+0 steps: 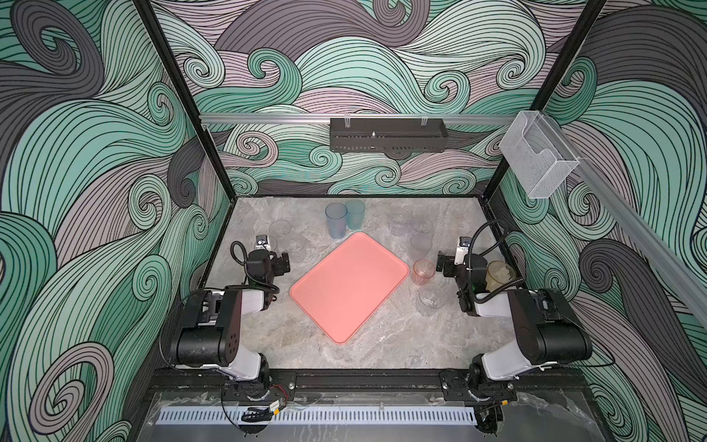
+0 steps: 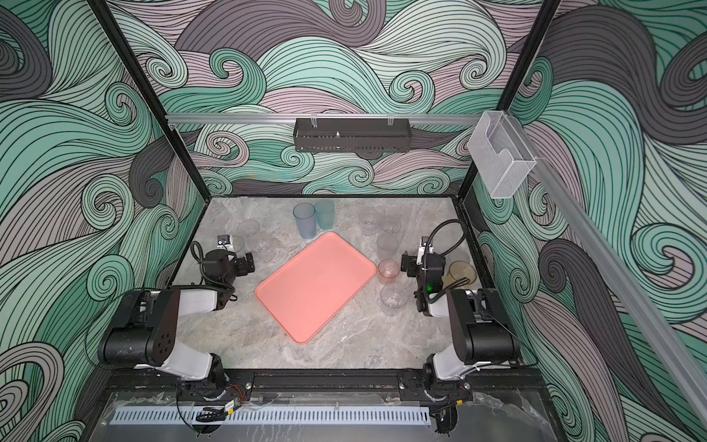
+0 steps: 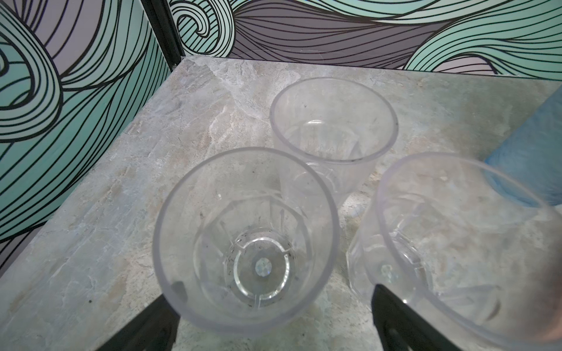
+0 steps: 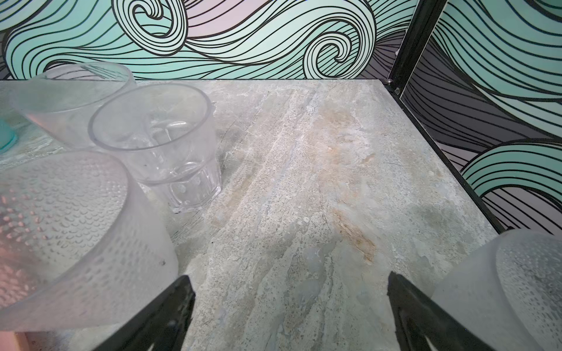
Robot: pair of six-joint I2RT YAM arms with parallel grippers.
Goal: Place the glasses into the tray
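Observation:
The pink tray point(image 1: 349, 287) lies empty mid-table. Behind it stand a blue glass point(image 1: 336, 221) and a teal glass point(image 1: 355, 213). My open left gripper is at a clear glass point(image 3: 246, 245), with two more clear glasses beside it. My open right gripper has bare table between its fingers, flanked by frosted glasses point(image 4: 87, 257); clear glasses point(image 4: 169, 175) stand beyond. A red glass point(image 1: 422, 272) and another clear glass point(image 1: 431, 300) sit right of the tray, and an amber glass point(image 1: 500, 274) is partly behind my right arm.
Bare table lies in front of the tray and at the back right corner. A mesh holder point(image 1: 537, 154) hangs on the right rail, and a dark metal shelf point(image 1: 387, 136) on the back rail, both above the table.

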